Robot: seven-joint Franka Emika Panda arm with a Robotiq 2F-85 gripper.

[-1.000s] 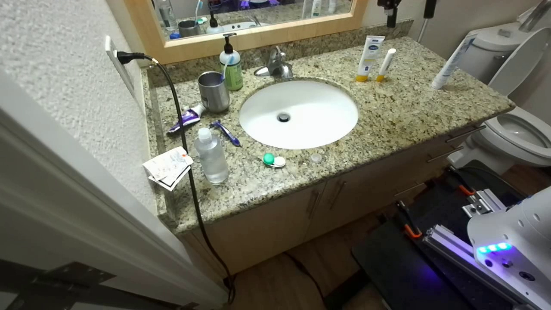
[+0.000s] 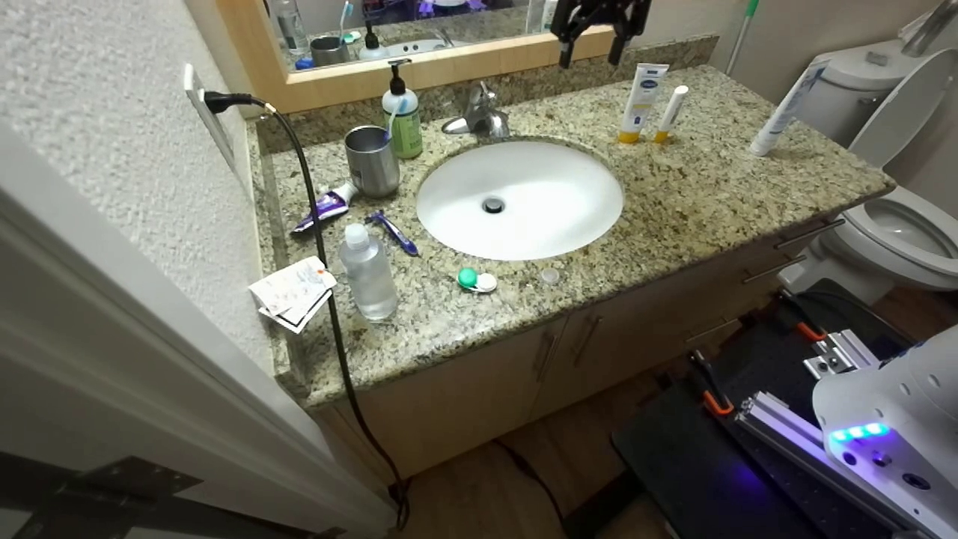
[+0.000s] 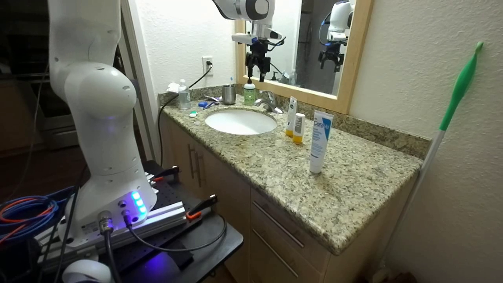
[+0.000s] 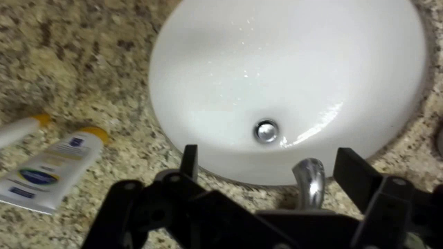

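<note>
My gripper is open, with its black fingers spread wide and no object held between them. In the wrist view it looks down over the back of the white sink (image 4: 249,83), and the chrome faucet (image 4: 310,182) shows below, between the fingers. From the first exterior view, the gripper (image 2: 590,55) hangs high near the mirror's lower right corner. A white tube with a yellow cap (image 2: 643,103) and a slimmer white tube (image 2: 671,114) stand upright right of the sink. Farther right is a white and blue tube (image 3: 320,141), also upright.
Left of the sink are a soap pump bottle (image 2: 402,117), a metal cup (image 2: 370,162), a toothpaste tube (image 2: 325,208), a purple razor (image 2: 395,233), a clear bottle (image 2: 368,274) and a green-and-white lens case (image 2: 476,279). A black cable (image 2: 314,206) crosses there. The right counter is mostly clear.
In the first exterior view my gripper has shifted left, from above the standing tubes toward the mirror and sink. The objects on the counter have stayed put.
</note>
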